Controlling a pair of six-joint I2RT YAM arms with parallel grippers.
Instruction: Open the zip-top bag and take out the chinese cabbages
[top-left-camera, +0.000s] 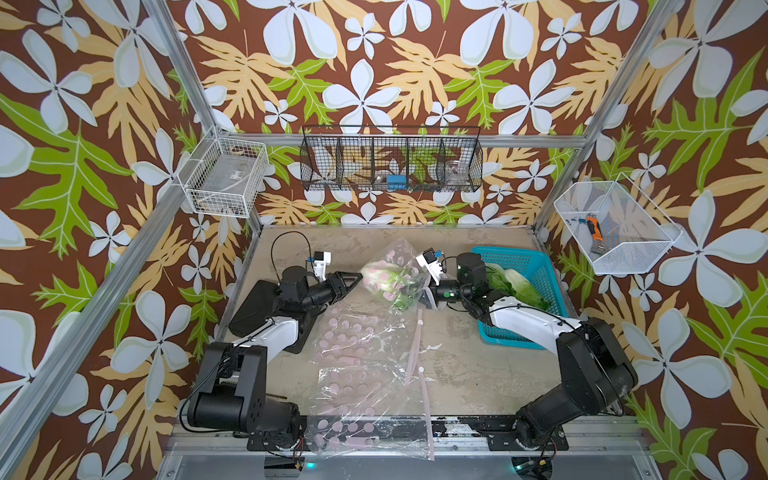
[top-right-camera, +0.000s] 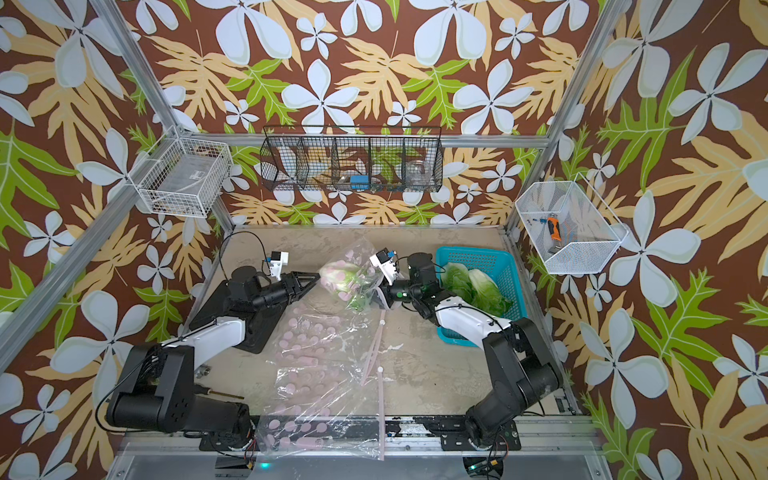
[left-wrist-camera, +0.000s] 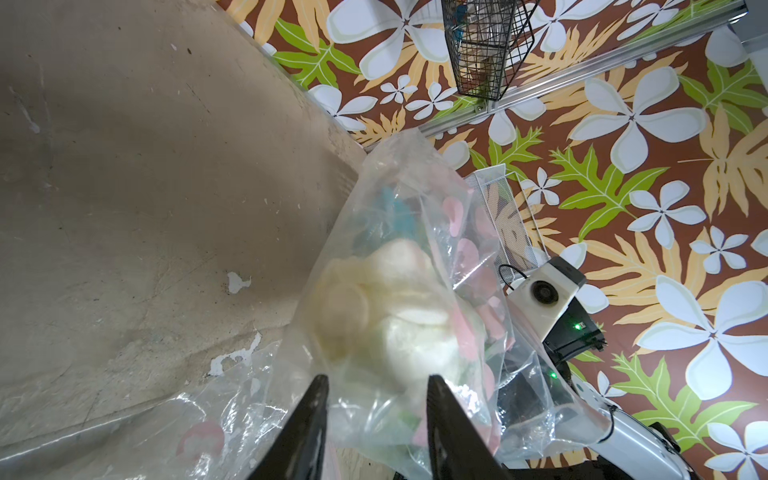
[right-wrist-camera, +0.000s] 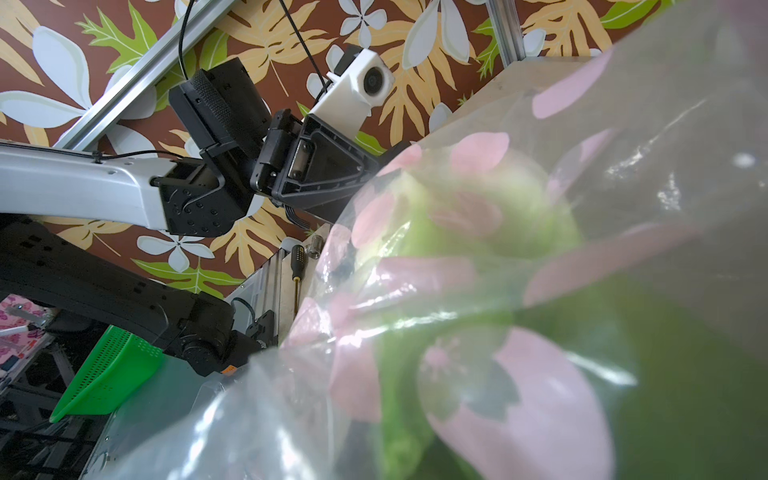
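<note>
A clear zip top bag (top-left-camera: 352, 344) with pink printed dots lies along the middle of the table, its upper end raised between my arms. Inside that end is a pale Chinese cabbage (top-left-camera: 386, 280), its white base toward my left gripper (top-left-camera: 357, 280). In the left wrist view the fingers (left-wrist-camera: 308, 424) stand apart in front of the film-covered cabbage (left-wrist-camera: 392, 308). On the cabbage's other side, my right gripper (top-left-camera: 427, 299) is shut, with bag film gathered about its tips. Film fills the right wrist view and hides those fingers; whether they pinch it, I cannot tell.
A teal basket (top-left-camera: 552, 276) at the right holds green Chinese cabbages (top-left-camera: 520, 289). Under my left arm lies a black board (top-left-camera: 254, 308). Wire baskets hang at the back and sides. The front right of the table (top-left-camera: 496, 380) is bare.
</note>
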